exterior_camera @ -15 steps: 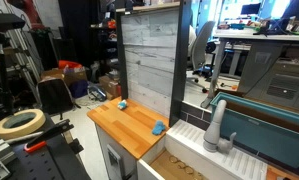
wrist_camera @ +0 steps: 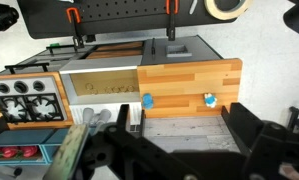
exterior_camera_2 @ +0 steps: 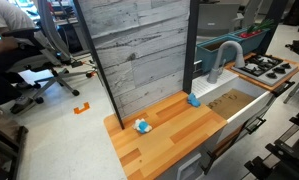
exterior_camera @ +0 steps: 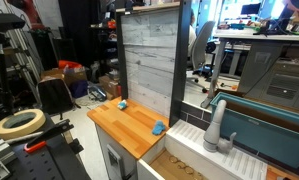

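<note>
Two small items lie apart on the wooden countertop [exterior_camera: 134,125]: a blue one [exterior_camera: 158,128] near the sink end and a white-and-blue one [exterior_camera: 122,104] nearer the far end. From above, the wrist view shows the blue item [wrist_camera: 147,101] and the white-and-blue item [wrist_camera: 210,100] on the wood. My gripper is at the bottom of that view, its two dark fingers spread with nothing visible between them. It hangs high over the toy kitchen, apart from both items. The exterior views do not show the fingertips clearly.
Beside the counter is a white sink basin [exterior_camera_2: 247,101] with a beige floor and a grey faucet [exterior_camera_2: 225,58]. A stove [exterior_camera_2: 269,70] stands beyond it. Behind the counter rises a grey plank wall [exterior_camera: 149,60]. Tape [exterior_camera: 19,122] lies on the black table. Much of the wood is clear.
</note>
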